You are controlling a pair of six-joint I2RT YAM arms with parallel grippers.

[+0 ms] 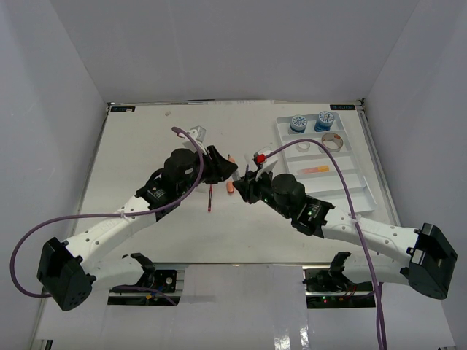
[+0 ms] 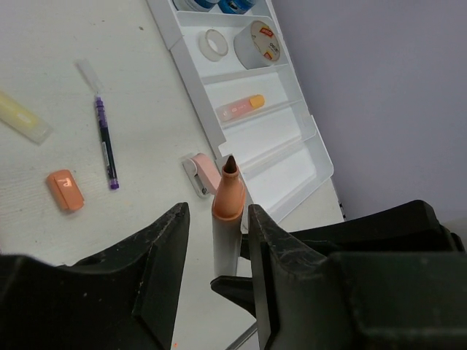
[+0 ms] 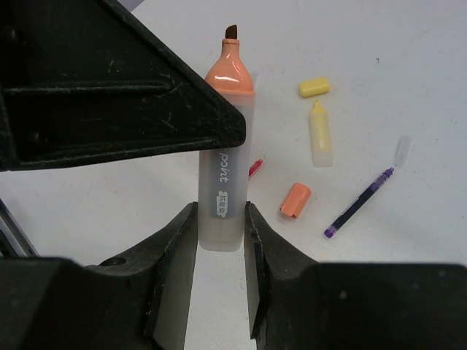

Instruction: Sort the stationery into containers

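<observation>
An orange highlighter (image 3: 223,182), uncapped and upright, is held in my right gripper, which is shut on its lower end. My left gripper surrounds its upper part with fingers part open; whether they touch it is unclear. Loose on the table lie an orange cap (image 2: 66,189), a yellow highlighter (image 3: 321,135), a yellow cap (image 3: 314,86), a purple pen (image 2: 106,146), a clear pen cap (image 3: 403,151) and a red pen (image 1: 210,197). A pink stapler-like item (image 2: 204,173) sits beside the tray.
The white compartment tray (image 1: 350,191) at the right holds two blue jars (image 1: 325,120), tape rolls (image 1: 332,141) and an orange-pink marker (image 1: 315,169). The table's left side is mostly clear.
</observation>
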